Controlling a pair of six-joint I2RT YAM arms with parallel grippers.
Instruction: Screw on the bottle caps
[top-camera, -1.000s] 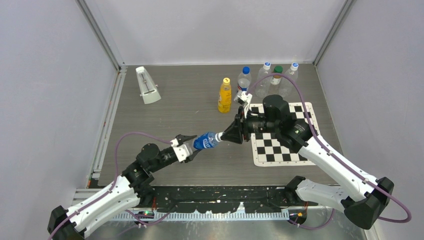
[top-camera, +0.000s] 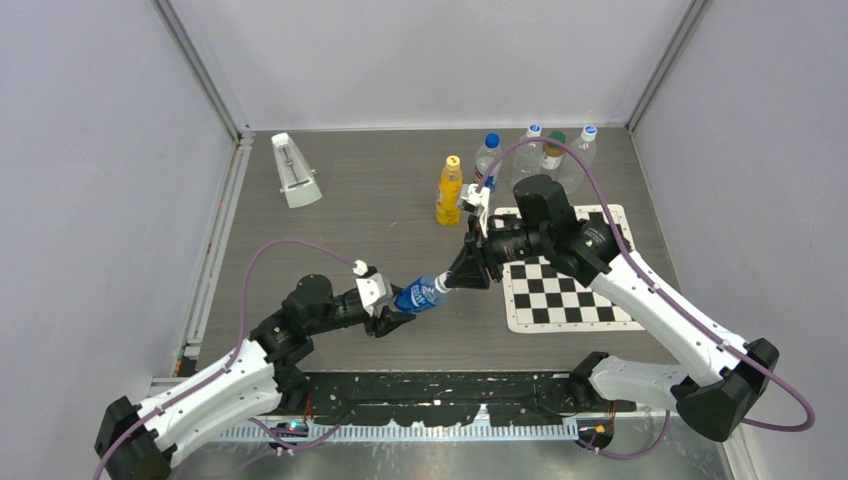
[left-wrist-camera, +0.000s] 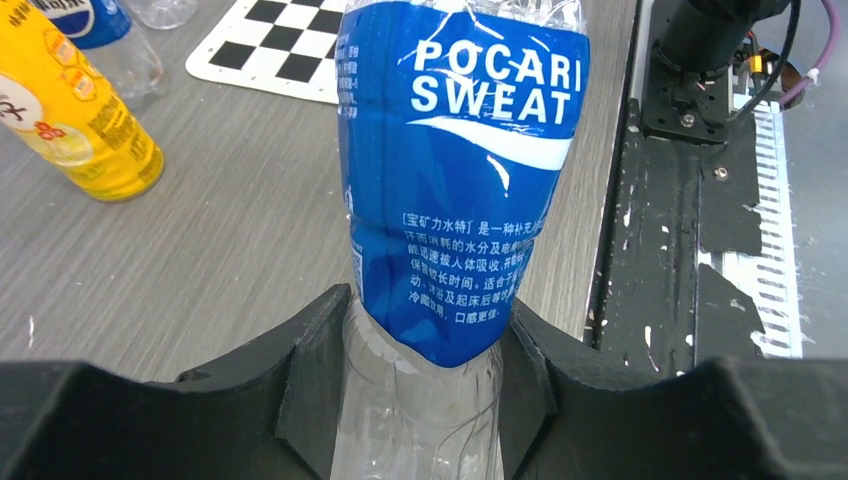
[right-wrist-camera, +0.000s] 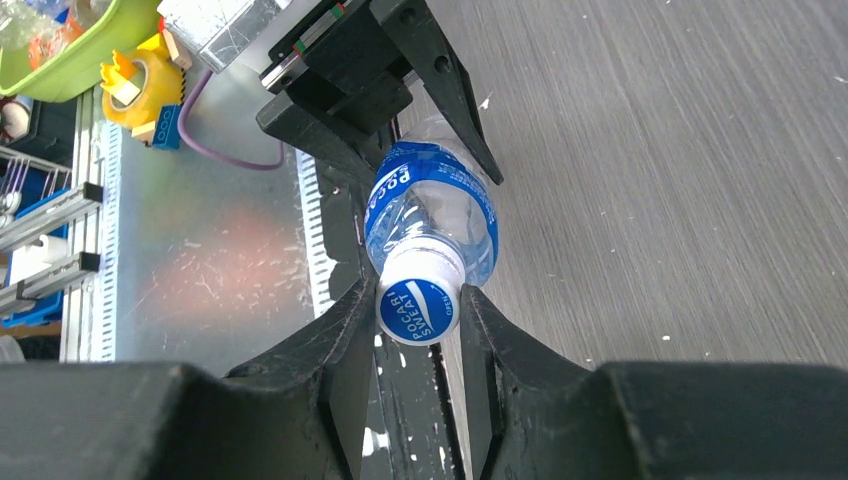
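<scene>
A Pocari Sweat bottle (top-camera: 420, 294) with a blue label (left-wrist-camera: 455, 180) hangs over the table, tilted, with my left gripper (top-camera: 392, 310) shut on its body. At its neck end, my right gripper (top-camera: 452, 280) is shut on the white cap (right-wrist-camera: 416, 308), which has a blue top. In the right wrist view the cap sits at the bottle's mouth; whether it is threaded on cannot be told.
An orange bottle (top-camera: 449, 195) and several other capped bottles (top-camera: 575, 165) stand at the back right, by a checkerboard (top-camera: 560, 315). A white object (top-camera: 296, 170) lies at the back left. The table's middle left is clear.
My left gripper and the bottle have shifted right and toward the front edge, changing the bottle's tilt. The right arm has moved slightly, staying at the cap.
</scene>
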